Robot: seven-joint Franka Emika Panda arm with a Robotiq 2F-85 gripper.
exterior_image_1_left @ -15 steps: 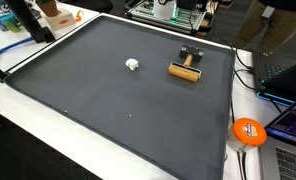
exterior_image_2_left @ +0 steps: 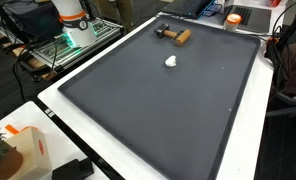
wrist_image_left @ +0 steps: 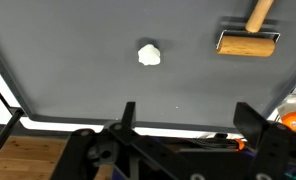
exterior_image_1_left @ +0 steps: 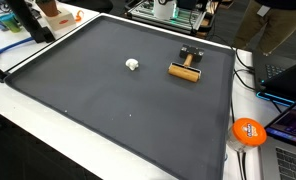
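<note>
A small white lump (exterior_image_1_left: 132, 64) lies alone on the grey board (exterior_image_1_left: 128, 110), and it shows again as a white lump (exterior_image_2_left: 171, 61) in the second exterior view. To one side of it rests a roller (exterior_image_1_left: 185, 71) with a wooden cylinder and a dark frame. In the wrist view, looking down, the white lump (wrist_image_left: 149, 54) is left of the roller (wrist_image_left: 246, 46). My gripper hangs above the board, its two dark fingers wide apart at the lower edge of that view. Nothing is between them. Neither exterior view shows the gripper's fingers.
An orange-lidded jar (exterior_image_1_left: 248, 133) stands on the white table beside the board. A laptop (exterior_image_1_left: 280, 84) sits off the board's edge. Most of the board is bare, with a slightly raised rim.
</note>
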